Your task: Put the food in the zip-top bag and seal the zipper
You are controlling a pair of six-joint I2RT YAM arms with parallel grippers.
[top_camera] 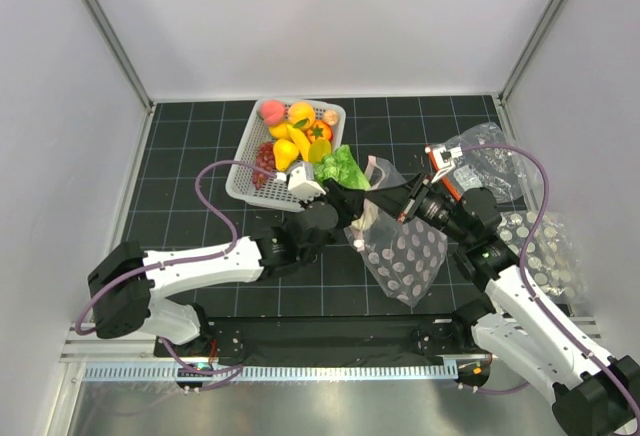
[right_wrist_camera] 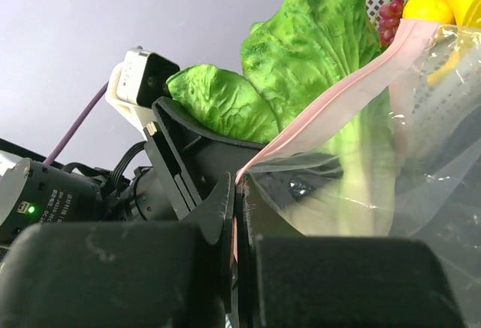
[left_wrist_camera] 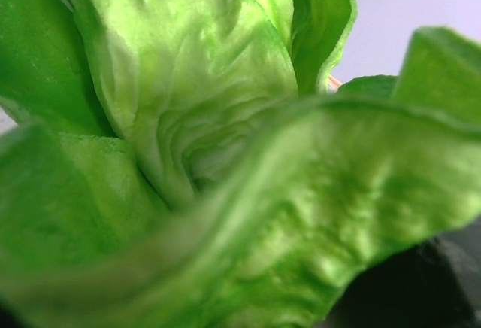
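Observation:
A green lettuce fills the left wrist view and hides the fingertips there. In the right wrist view, the lettuce's pale base shows behind the clear film of the zip bag, while its leaves stick out past the pink-edged mouth. My left gripper is at the lettuce and bag mouth; one dark finger shows partly through the film beside the lettuce. How far its fingers stand apart is hidden. My right gripper is shut on the bag's pink rim. The bag hangs down toward the front.
A white basket of several fruits stands behind the left gripper. More clear bags lie at the right, beside the right arm. Dark tiled table is bare at the left.

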